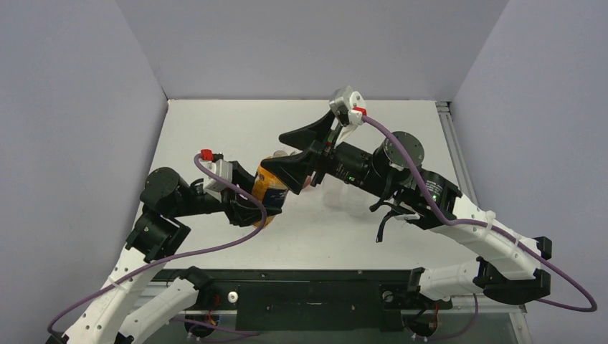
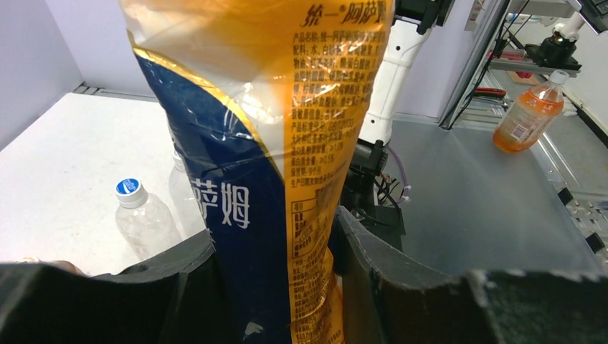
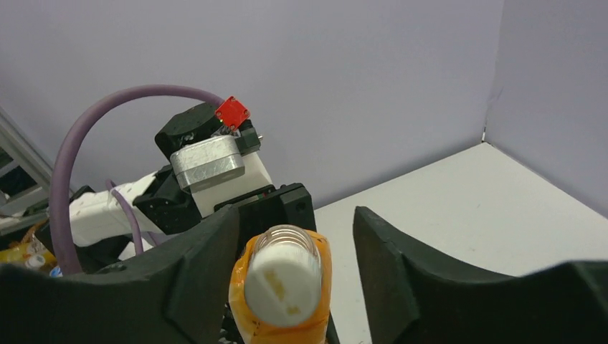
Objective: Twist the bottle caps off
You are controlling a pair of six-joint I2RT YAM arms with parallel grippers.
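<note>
An orange and dark-blue wrapped bottle [image 1: 269, 190] is held tilted above the table by my left gripper [image 1: 264, 195], which is shut on its body. In the left wrist view, the bottle's label [image 2: 308, 143] fills the middle between the fingers. My right gripper [image 1: 274, 150] stands open near the bottle's top, its fingers spread apart. In the right wrist view, a white cap [image 3: 283, 283] faces the camera between the open fingers, with ridged rings [image 3: 288, 235] behind it. Whether the cap sits fully on the neck, I cannot tell.
On the white table [image 1: 215, 129] stand clear bottles, one with a blue-topped cap [image 2: 128, 187]. A bottle of orange drink [image 2: 530, 111] shows far off at the right of the left wrist view. The table's left back area is free.
</note>
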